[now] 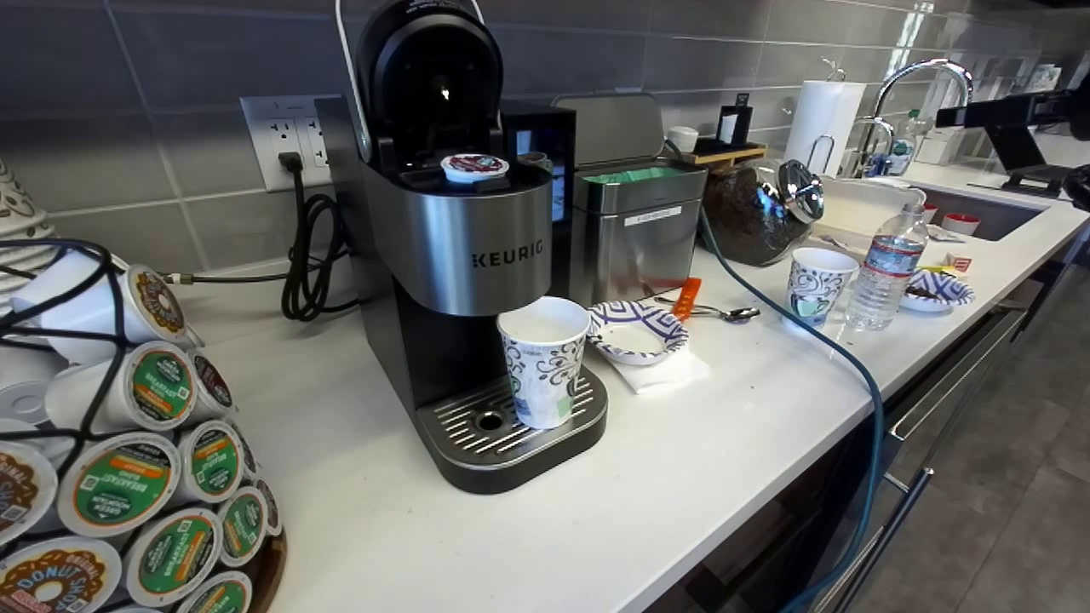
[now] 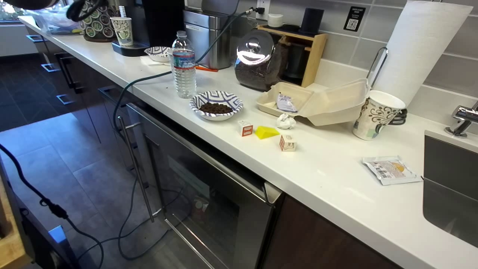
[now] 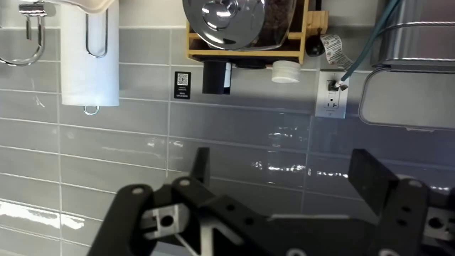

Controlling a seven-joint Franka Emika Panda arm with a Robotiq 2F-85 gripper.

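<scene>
My gripper stands open in the wrist view, with its two black fingers (image 3: 370, 181) wide apart and only the grey tiled wall behind them. In exterior view 1, dark arm parts (image 1: 1012, 112) reach in from the right edge, above the far counter. The Keurig coffee maker (image 1: 450, 240) has its lid raised, and a pod (image 1: 475, 168) sits in the top opening. A patterned paper cup (image 1: 544, 368) stands upright on its drip tray (image 1: 480, 449).
A pod rack (image 1: 123, 460) stands at the left. Along the counter are a steel bin (image 1: 639, 240), a water bottle (image 2: 183, 71), bowls (image 2: 216, 114), an open food box (image 2: 336, 103) and another cup (image 2: 378, 114). A blue-green cable (image 1: 869, 398) hangs over the front edge.
</scene>
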